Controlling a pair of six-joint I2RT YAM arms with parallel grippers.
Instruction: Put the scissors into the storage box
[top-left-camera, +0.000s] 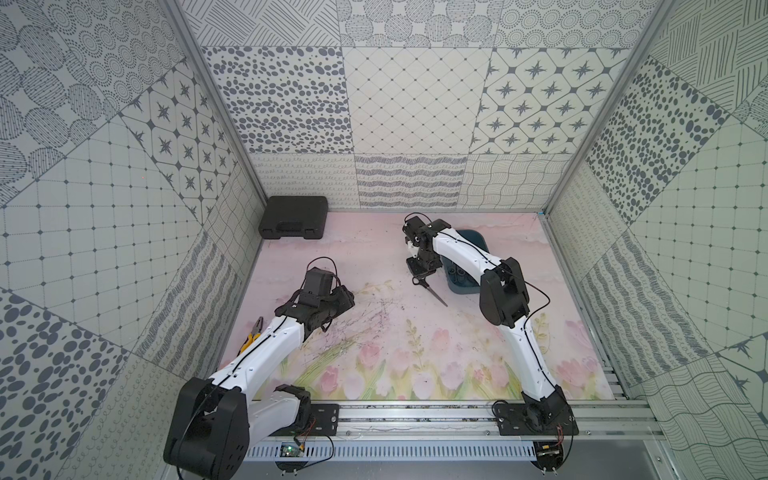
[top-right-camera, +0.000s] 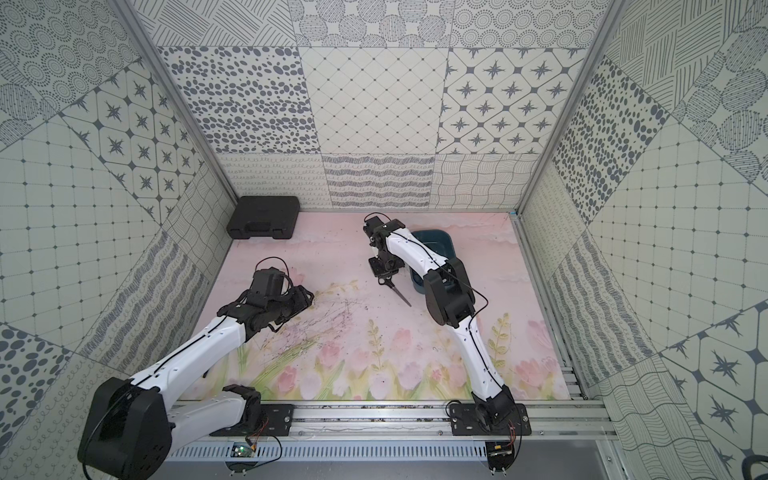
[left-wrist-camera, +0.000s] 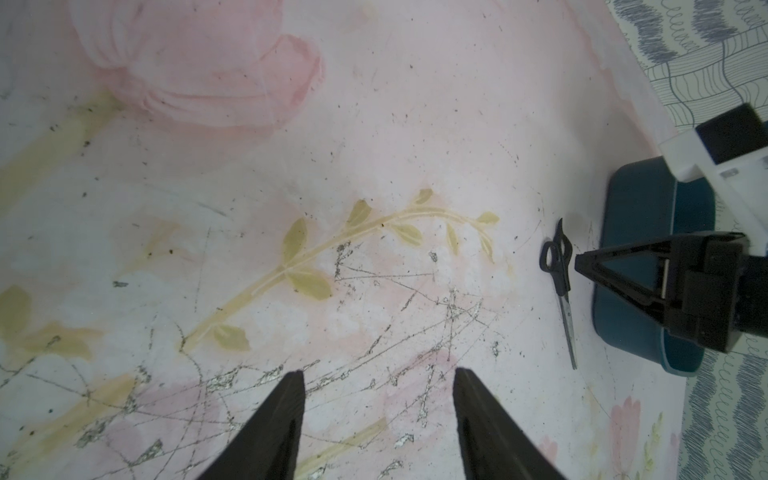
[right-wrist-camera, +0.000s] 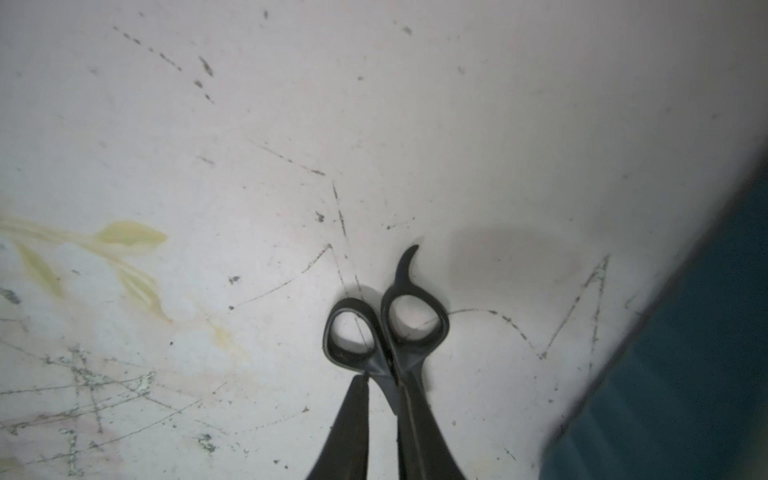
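Observation:
Black-handled scissors (top-left-camera: 432, 293) lie on the pink table just left of the dark teal storage box (top-left-camera: 468, 284), in the right wrist view with handles (right-wrist-camera: 416, 336) upward. My right gripper is low at their handle end, fingers nearly together; it is just above the scissors, not yet gripping them. My left gripper is open over bare table at the left, nothing between its fingers.
A black case (top-left-camera: 293, 216) stands at the back left. A yellow-and-black tool (top-left-camera: 250, 340) lies at the left edge, mostly behind the left arm. The front of the table is clear.

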